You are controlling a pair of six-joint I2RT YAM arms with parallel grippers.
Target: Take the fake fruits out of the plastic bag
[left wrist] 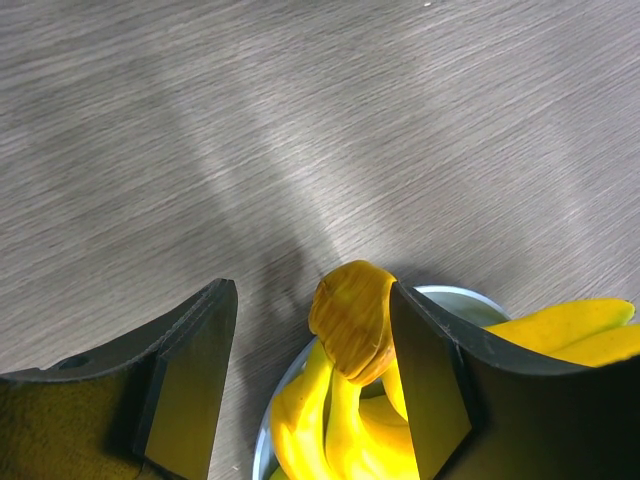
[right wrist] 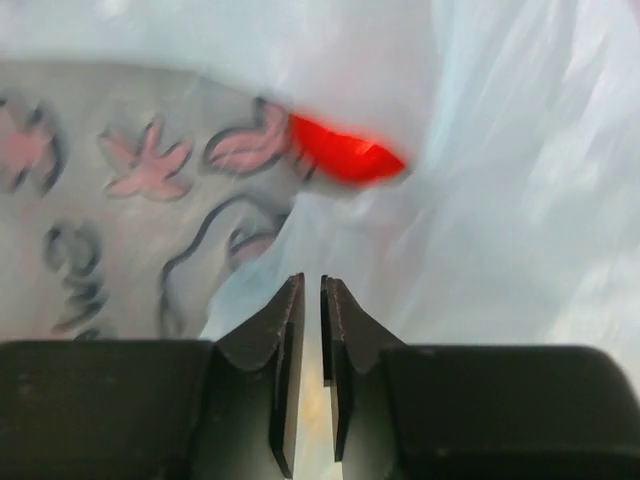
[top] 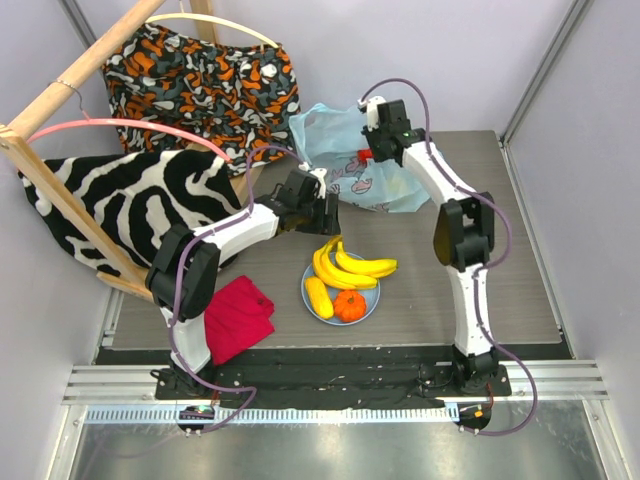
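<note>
The pale blue plastic bag lies crumpled at the back of the table. Inside it a red fruit shows partly, its rest covered by plastic. My right gripper is shut on the bag's thin film beside that fruit; the grip itself is blurred. With its fingers apart and empty, my left gripper hangs just behind the blue plate. On the plate rest bananas, an orange pumpkin and another yellow fruit; in the left wrist view the banana stem appears near one finger.
A red cloth lies front left. Behind the left arm stands a wooden rack with a zebra-patterned cloth and a camouflage cloth. Bare table spreads to the right of the plate.
</note>
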